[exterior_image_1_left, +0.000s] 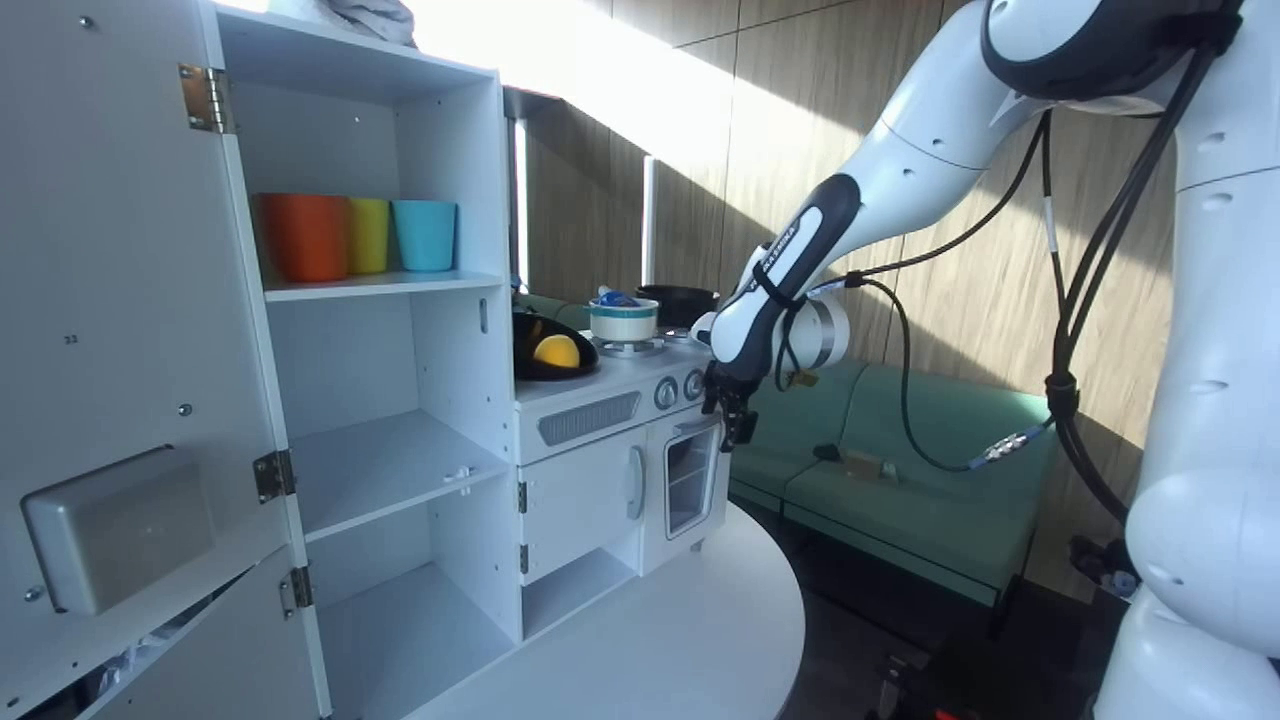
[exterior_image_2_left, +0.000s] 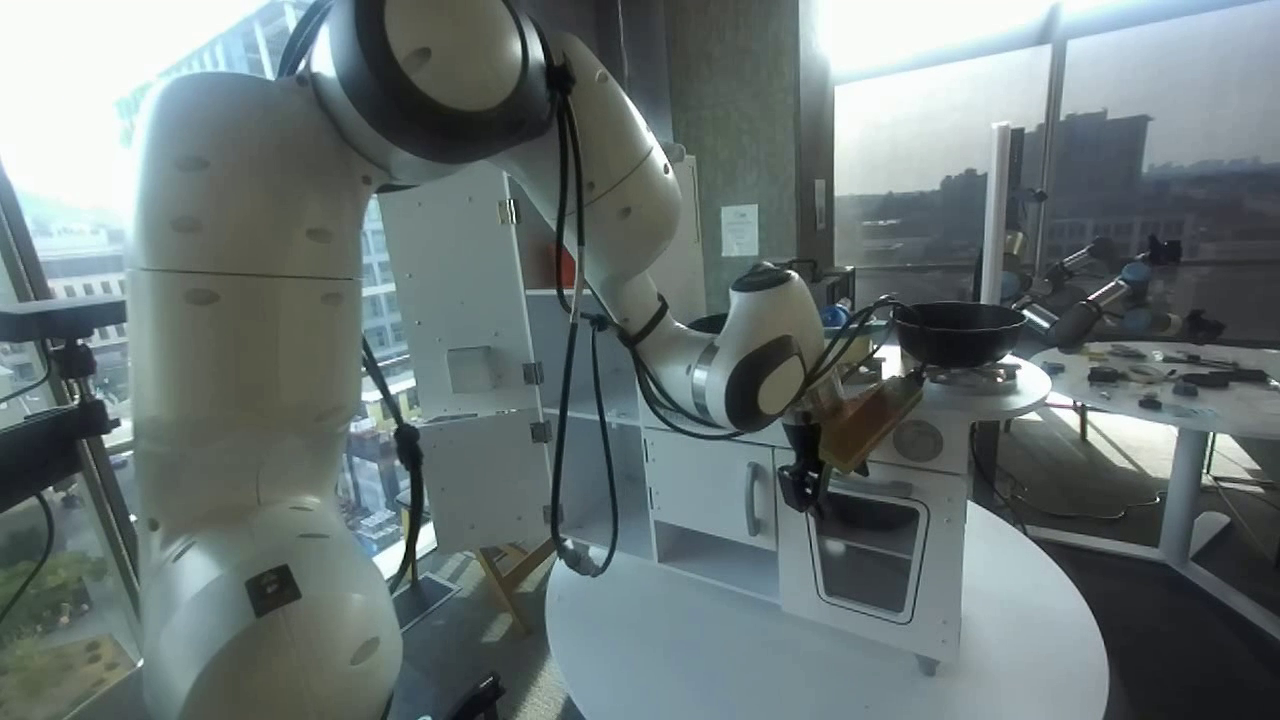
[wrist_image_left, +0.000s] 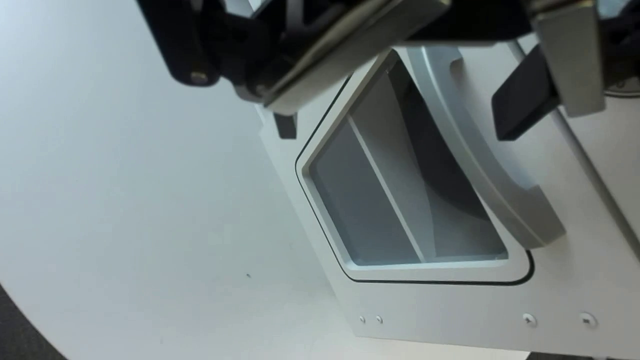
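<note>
In the wrist view the gripper stands open, its two fingers wide apart with nothing gripped. Beyond them is the toy oven's door with a dark window (wrist_image_left: 390, 186). The door's curved grey handle (wrist_image_left: 474, 144) appears in the gap between the fingers, closer to the right one; how far in front of it they are is unclear. From exterior view 1, the gripper (exterior_image_1_left: 734, 422) is at the upper right of the oven door (exterior_image_1_left: 689, 482). Exterior view 2 places the gripper (exterior_image_2_left: 810, 480) before the door's upper left part, which looks shut.
On the stove top sit a white pot (exterior_image_1_left: 624, 318), a black pan holding a yellow item (exterior_image_1_left: 557, 350), and another black pan (exterior_image_2_left: 960, 332). Cups, including an orange one (exterior_image_1_left: 305, 238), fill an upper shelf of the open cabinet. The round white table (exterior_image_2_left: 828, 660) is clear in front.
</note>
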